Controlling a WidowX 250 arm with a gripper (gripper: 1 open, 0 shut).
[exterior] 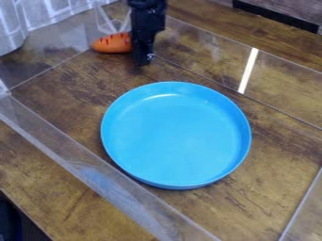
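Observation:
An orange carrot (111,43) lies at the upper left of the wooden surface. My dark gripper (143,53) is right beside its right end, low over the surface; its fingers look close together, but whether anything is between them is hard to see. A large blue plate (176,134) lies in the middle, nearer the camera, apart from the carrot and gripper.
Clear walls edge the wooden surface (56,141) at the left and right. A white cloth (25,19) is at the top left. The wood right of the gripper is free apart from a white strip (248,70).

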